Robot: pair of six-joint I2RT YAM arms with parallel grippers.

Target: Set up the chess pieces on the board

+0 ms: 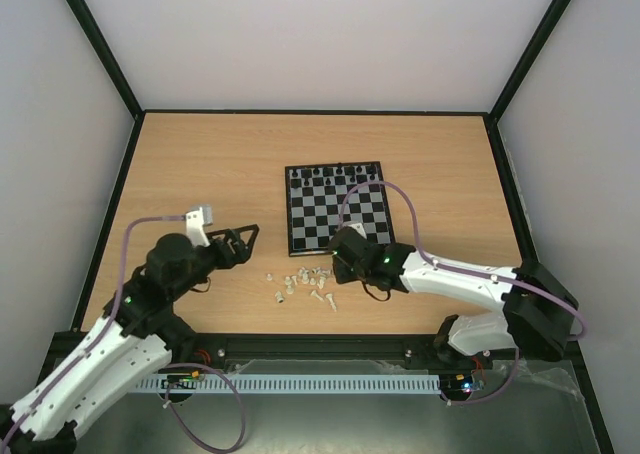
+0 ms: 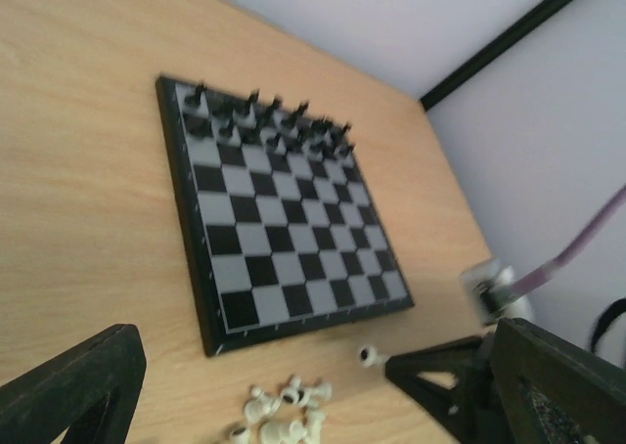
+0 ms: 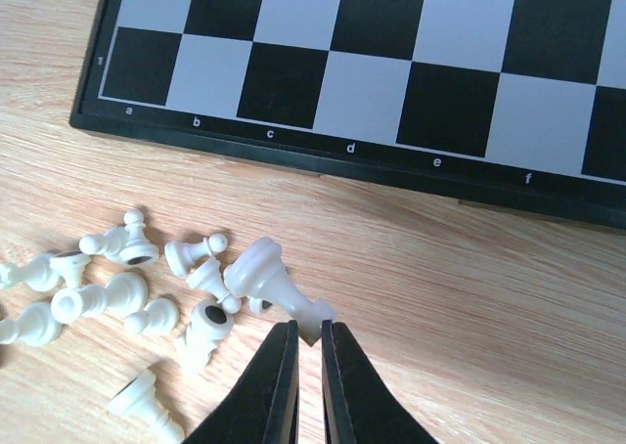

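Note:
The chessboard [image 1: 312, 214] lies mid-table with dark pieces [image 2: 249, 121] standing on its far rows. Loose white pieces [image 3: 127, 292] lie on the wood along its near edge. My right gripper is shut on a white chess piece [image 3: 269, 276], held tilted above the loose pieces, just short of the board's near edge. My left gripper [image 1: 247, 236] is open at the board's left, above the bare table; its two fingers frame the left wrist view, with nothing between them.
Bare wood [image 1: 200, 164] is free left of and behind the board. Black frame rails [image 1: 509, 189] and walls bound the table. The right arm covers part of the table at the near right.

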